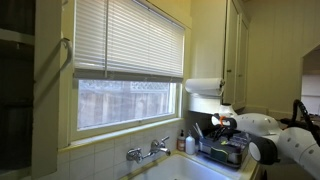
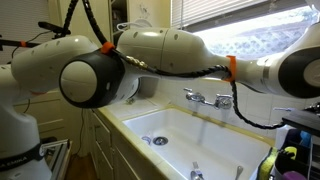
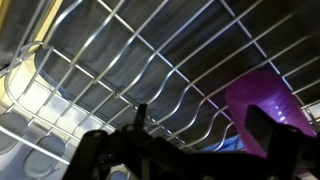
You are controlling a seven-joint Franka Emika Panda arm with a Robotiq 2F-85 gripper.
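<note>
My gripper is over a wire dish rack (image 3: 165, 62), its dark fingers spread apart on either side of the lower part of the wrist view. Between them I see rack wires, with no object clearly gripped. A bright magenta cup-like item (image 3: 262, 92) lies by the right finger and is partly covered by it. In exterior view 1 the arm (image 1: 258, 124) reaches in from the right to the dark rack (image 1: 222, 150) in the counter corner; the fingertips are too small to make out there. Exterior view 2 has the arm (image 2: 190, 52) crossing above the sink.
The white sink (image 2: 185, 135) is beside the rack, with a wall faucet (image 2: 208, 98) behind it. Bottles (image 1: 190, 144) stand between sink and rack. A paper towel roll (image 1: 204, 86) hangs under the cabinet (image 1: 212, 50), above the rack area.
</note>
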